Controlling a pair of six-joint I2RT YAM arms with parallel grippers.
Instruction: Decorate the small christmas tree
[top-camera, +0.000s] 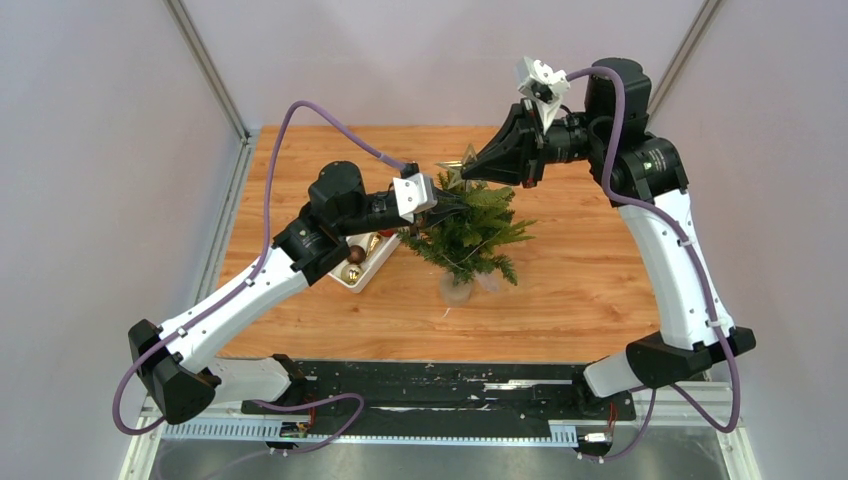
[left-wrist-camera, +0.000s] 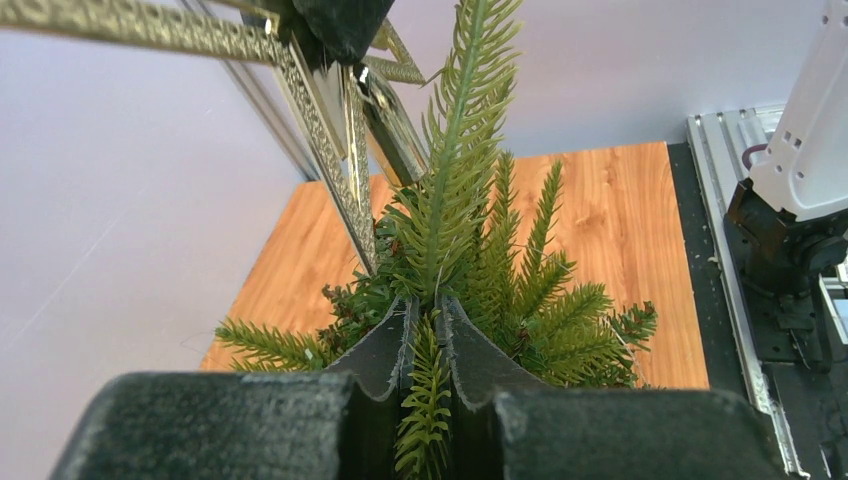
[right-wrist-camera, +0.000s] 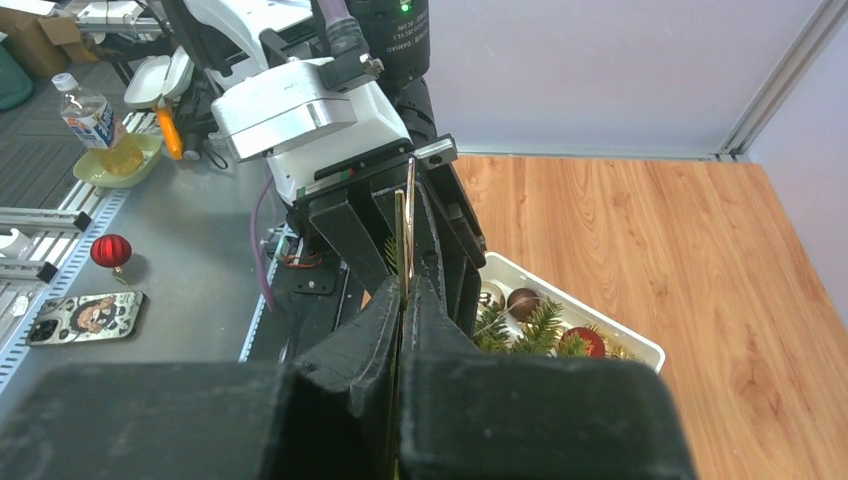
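Observation:
The small green tree (top-camera: 478, 228) stands upright mid-table. My left gripper is shut on a green sprig at its top. A gold glittery star topper (left-wrist-camera: 330, 165) hangs by the treetop, held at its edge by my right gripper (top-camera: 470, 176); the dark fingertips (left-wrist-camera: 345, 22) show above it. The star's shiny gold tube (left-wrist-camera: 397, 130) points down beside the tall top sprig (left-wrist-camera: 465, 110), which looks to be outside it. In the right wrist view the star (right-wrist-camera: 405, 225) shows as a thin edge between shut fingers.
A white tray (top-camera: 366, 273) with several baubles sits left of the tree, partly under my left arm. Off the table, a red bauble (right-wrist-camera: 111, 250) and a phone (right-wrist-camera: 85, 318) lie on a grey surface. The right side of the table is clear.

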